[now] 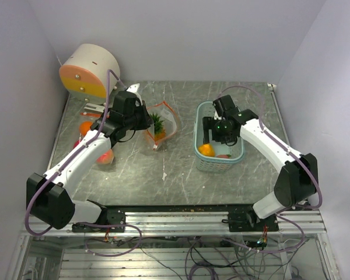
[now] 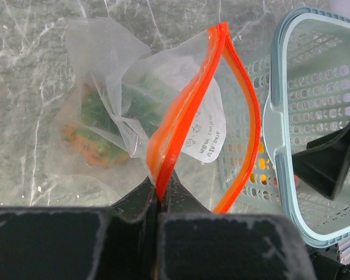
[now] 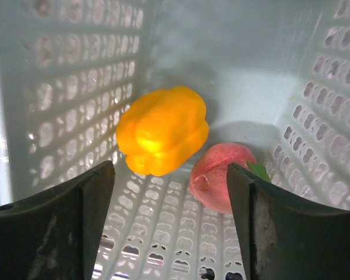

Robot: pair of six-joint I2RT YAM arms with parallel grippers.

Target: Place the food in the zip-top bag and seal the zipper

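My left gripper is shut on the orange-edged rim of the zip top bag (image 2: pixel 184 111); the bag (image 1: pixel 166 122) holds a green-leaved orange item, seen through plastic. My right gripper stands open over the basket (image 1: pixel 216 166), above a yellow bell pepper (image 3: pixel 160 125). A red peach-like fruit (image 3: pixel 213 181) with a green bit lies beside the pepper; the pepper (image 1: pixel 206 150) shows in the top view too.
At the left, more fruit (image 1: pixel 105 156) lies in plastic, partly under the left arm. A cream drum-shaped object (image 1: pixel 88 64) stands at the back left. Bare table lies between bag and basket.
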